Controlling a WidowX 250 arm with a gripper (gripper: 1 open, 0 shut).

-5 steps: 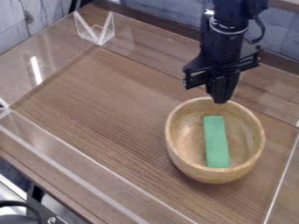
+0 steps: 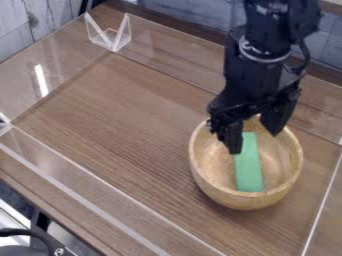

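A wooden bowl (image 2: 214,178) sits at the right of the table, with a green rectangular block (image 2: 247,172) lying inside it. My black gripper (image 2: 251,128) is open and hangs low over the bowl's back part, its fingers on either side above the upper end of the block. Nothing shows held between the fingers. The arm covers part of the bowl's back rim.
A clear plastic piece (image 2: 110,32) stands at the back left of the wooden table (image 2: 100,130). The left and middle of the table are otherwise clear. Dark cables lie at the lower left corner.
My gripper has come down and forward, from above and behind the bowl to over it. The bowl and green block look unmoved.
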